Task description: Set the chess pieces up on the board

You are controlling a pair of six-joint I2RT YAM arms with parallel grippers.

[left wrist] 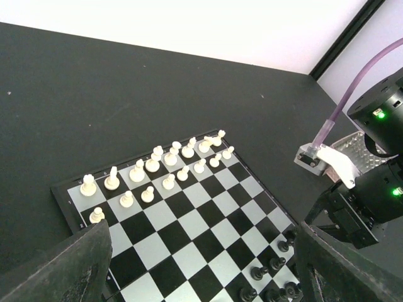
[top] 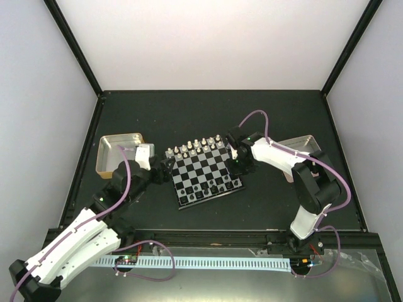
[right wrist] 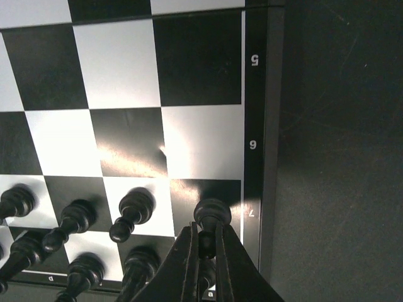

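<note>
A black pawn [right wrist: 213, 212] is pinched in my right gripper, over the edge square beside the 7 mark. Whether its base touches the board cannot be told. Other black pieces [right wrist: 136, 207] stand along that side in two rows, partly cut off by the frame. On the chessboard [left wrist: 189, 223], white pieces [left wrist: 152, 163] line the opposite side, also in two rows. My left gripper is open at the board's left side, its fingers [left wrist: 72, 267] wide apart and holding nothing. From above, the right gripper [top: 235, 167] is at the board's right edge.
A metal tray [top: 102, 151] stands left of the board, partly behind the left arm. Another tray [top: 310, 139] sits at the right, partly covered by the right arm. The middle squares are empty, and the dark table [top: 189, 113] behind the board is clear.
</note>
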